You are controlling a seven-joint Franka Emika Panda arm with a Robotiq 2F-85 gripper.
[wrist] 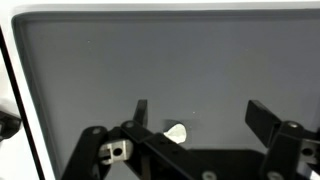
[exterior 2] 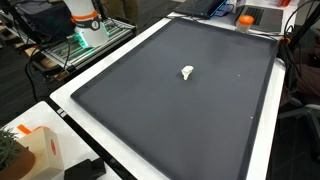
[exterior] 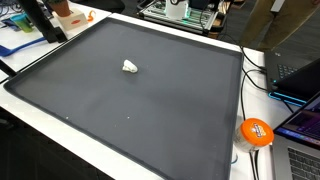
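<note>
A small white object (exterior: pixel 129 66) lies alone on the dark grey board. Exterior view 2 has the same white piece (exterior 2: pixel 187 72) toward the board's far half; its exact kind is too small to tell. From the wrist, the white object (wrist: pixel 176 132) shows low in the picture, partly covered by the gripper's body. My gripper is open, its two dark fingers spread wide with the white object in view between them. The gripper appears in neither exterior view, beyond part of the arm's base.
The grey board (exterior: pixel 140 110) is otherwise clear, with a low raised rim. A jar with an orange lid (exterior: pixel 254 133) stands beside it, near laptops (exterior: pixel 297 150) and cables. A potted plant (exterior 2: pixel 12 152) sits off the board's near left.
</note>
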